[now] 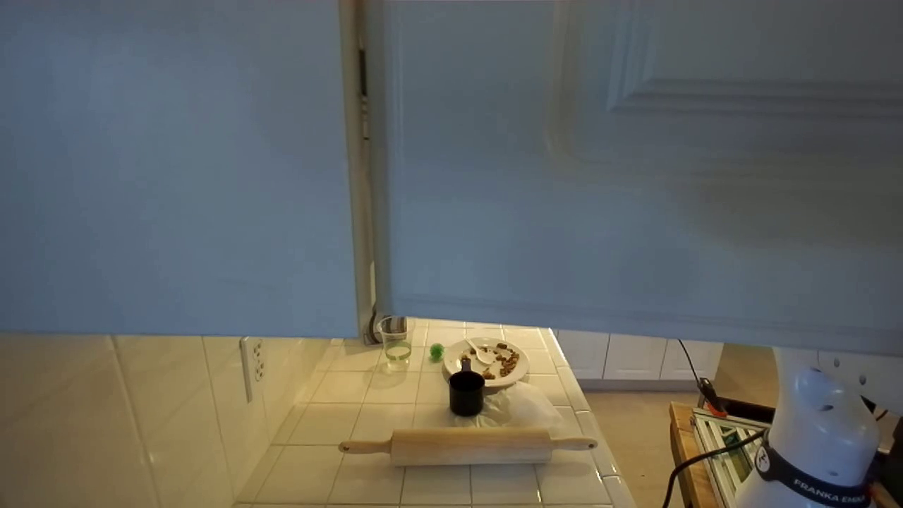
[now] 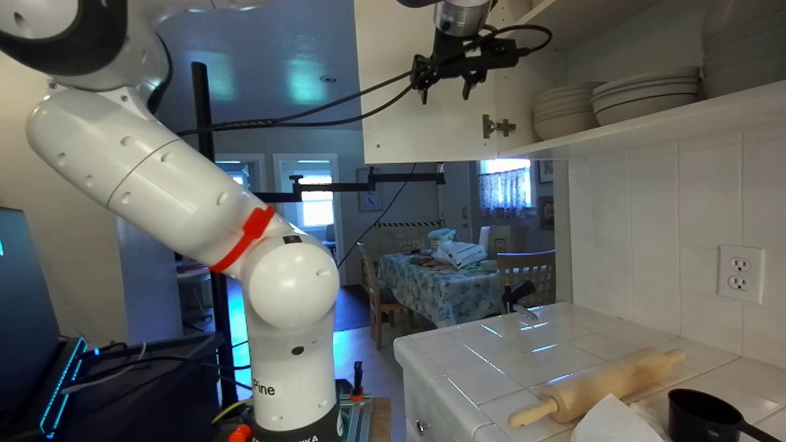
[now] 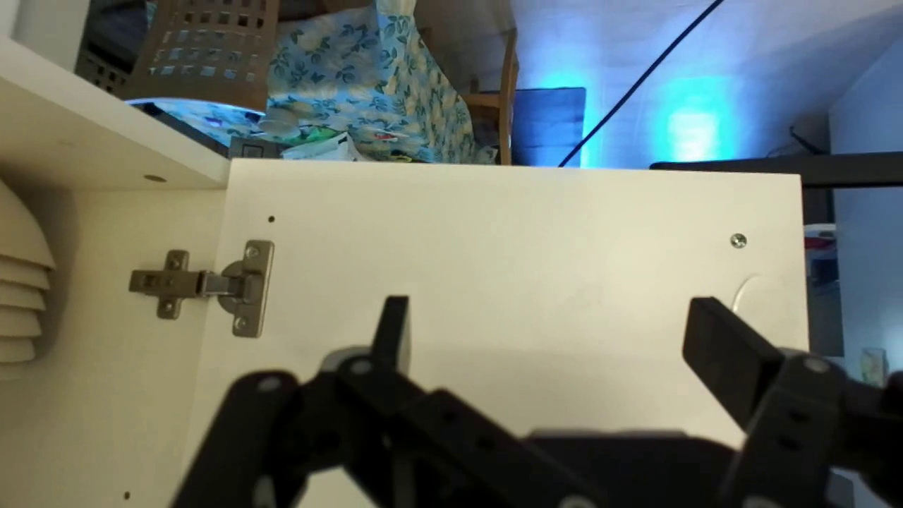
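Observation:
My gripper (image 2: 445, 97) is open and empty, raised high in front of the inner face of a swung-out cabinet door (image 2: 420, 125). In the wrist view its two dark fingers stand wide apart, with only the white door panel (image 3: 542, 271) behind them. A metal hinge (image 3: 250, 288) joins that door to the cabinet side at the left. On the cabinet shelf (image 2: 663, 110), to the right of the gripper, sit stacked bowls (image 2: 564, 110) and wider stacked dishes (image 2: 645, 96). The door hides the gripper from exterior view 1.
Below on the tiled counter lie a rolling pin (image 1: 470, 446), a black cup with a handle (image 1: 466, 394), a white crumpled sheet (image 1: 529, 406), a plate with food bits and a spoon (image 1: 510, 377), a green ball (image 1: 436, 351) and a clear glass (image 1: 396, 351). A cable (image 2: 354, 99) trails from the gripper.

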